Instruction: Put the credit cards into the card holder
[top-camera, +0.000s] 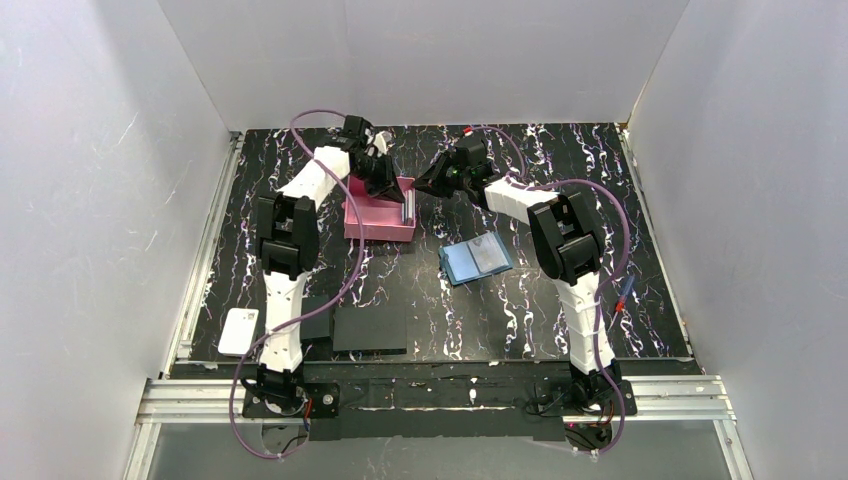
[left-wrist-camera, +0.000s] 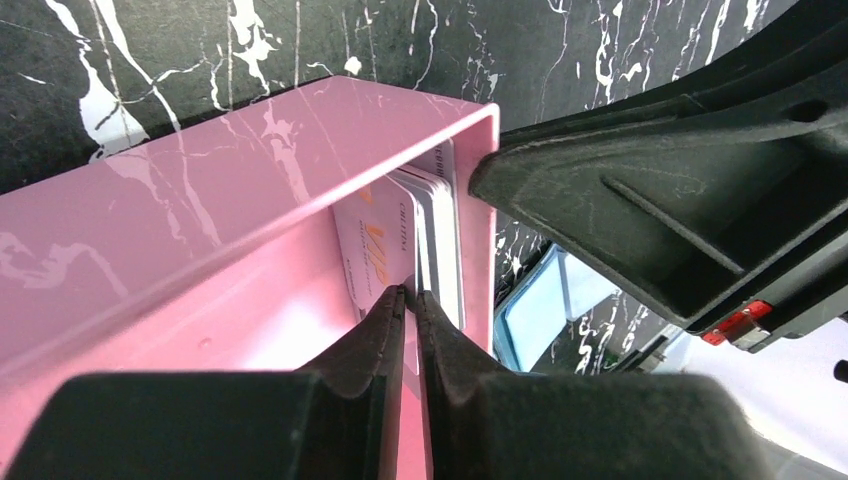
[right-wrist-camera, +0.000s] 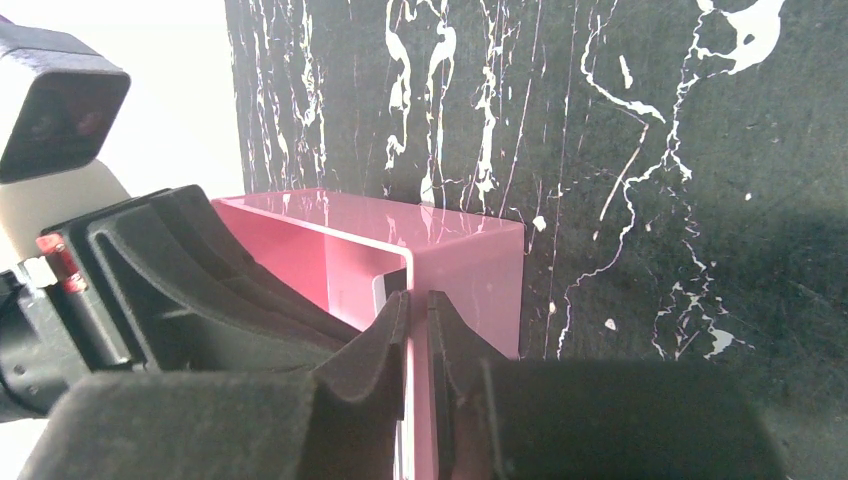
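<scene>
Several credit cards (left-wrist-camera: 440, 245) stand on edge against the inner right wall of a pink box (top-camera: 380, 232). My left gripper reaches into the box, shut on the edge of the front card (left-wrist-camera: 372, 238), a pale one with orange marks. This card stands slightly apart from the stack behind it. From outside, my right gripper is shut on the rim of the box's right wall. The blue card holder (top-camera: 475, 258) lies open on the table, right of and in front of the box, with a clear sleeve on its right half.
Dark flat boxes (top-camera: 370, 330) lie at the front left, beside a white flat object (top-camera: 238, 331). A blue and red pen-like item (top-camera: 625, 294) is near the right edge. Around the card holder the marbled table is clear.
</scene>
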